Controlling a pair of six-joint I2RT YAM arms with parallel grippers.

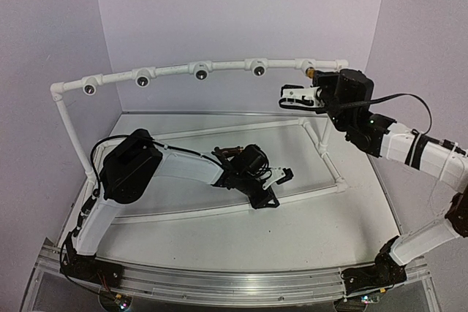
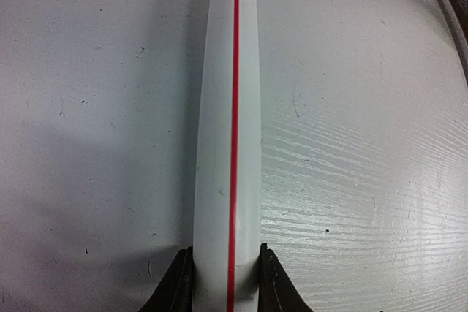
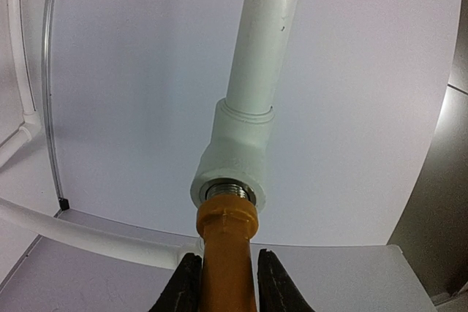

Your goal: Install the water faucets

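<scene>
An orange-brown faucet (image 3: 227,253) stands between the fingers of my right gripper, which looks shut on it. Its metal thread shows at the mouth of a white tee socket (image 3: 232,158), lined up with the opening and perhaps partly inside; how deep is unclear. From above, only a bit of the faucet (image 1: 310,73) peeks out at the rail's right end beside the right gripper. My left gripper is shut on a white pipe with a red stripe (image 2: 234,129), the front bar of the frame's base (image 1: 183,216).
Along the upper white rail (image 1: 172,71) sit several other tee sockets (image 1: 200,69) with dark openings. Another brownish piece (image 1: 230,151) lies behind the left arm, partly hidden. The right end of the base is clear.
</scene>
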